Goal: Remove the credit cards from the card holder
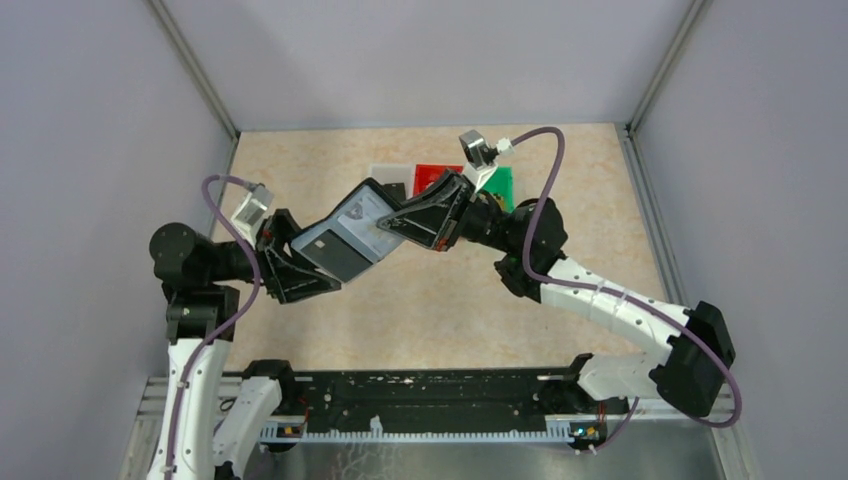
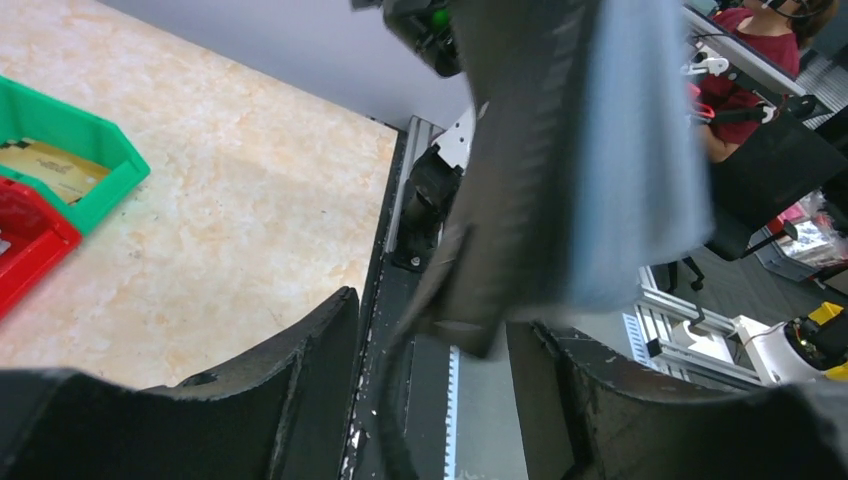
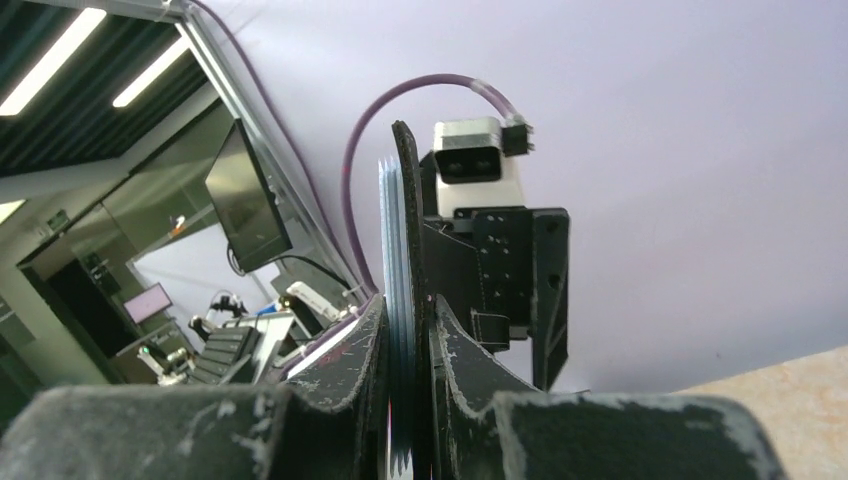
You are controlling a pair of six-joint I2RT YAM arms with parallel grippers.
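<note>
The card holder (image 1: 335, 255), dark with pale translucent card sleeves, hangs tilted in the air between the arms. My right gripper (image 1: 390, 224) is shut on its upper right part; in the right wrist view the holder (image 3: 402, 280) stands edge-on between the fingers as a stack of pale blue leaves beside a dark cover. My left gripper (image 1: 300, 270) is at the holder's lower left, fingers part open; in the left wrist view the blurred holder (image 2: 530, 180) rises very close above the fingers. Whether it touches them I cannot tell.
Red (image 2: 30, 240), green (image 2: 105, 170) and pale (image 1: 390, 170) bins stand at the back middle of the table (image 1: 450, 310), partly behind the right arm. The front and sides of the table are clear.
</note>
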